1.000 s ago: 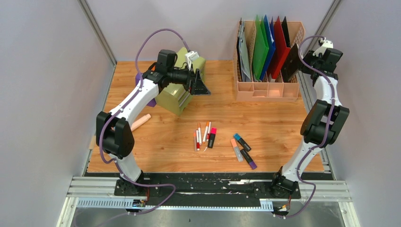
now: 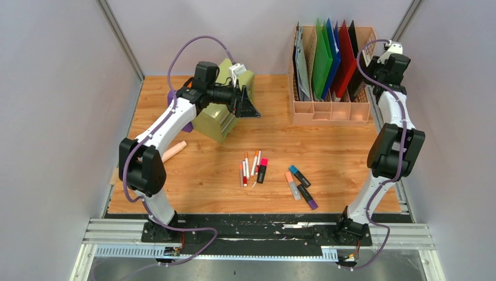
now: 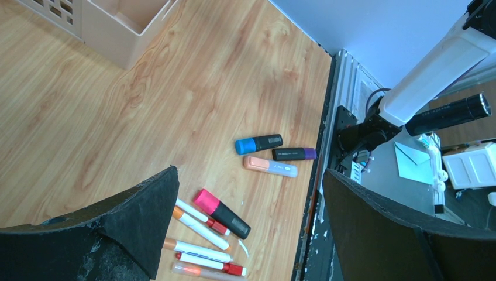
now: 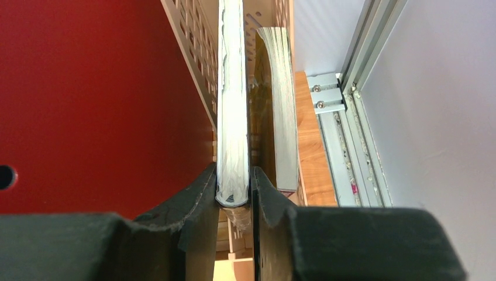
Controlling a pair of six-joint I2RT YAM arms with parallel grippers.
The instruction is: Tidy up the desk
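In the right wrist view my right gripper is shut on a thick book [image 4: 233, 99], upright inside the pink organizer [image 2: 329, 117] at the back right, beside a red folder [image 2: 345, 64]; a second book [image 4: 283, 105] stands just to its right. My left gripper [image 2: 245, 108] hangs open and empty over the desk, in front of the green box [image 2: 213, 123]. Loose pens [image 3: 199, 228], a pink highlighter [image 3: 228, 216], blue [image 3: 257, 143], purple [image 3: 292, 154] and peach [image 3: 269, 166] highlighters lie near the front edge.
Colored folders stand in the organizer. A pink cylinder [image 2: 174, 150] lies left of the green box. The desk's right front is largely bare. The wall is close to my right arm.
My right arm has moved leftward and slightly up in the top view, over the organizer's right part. The left arm and the loose items are unchanged.
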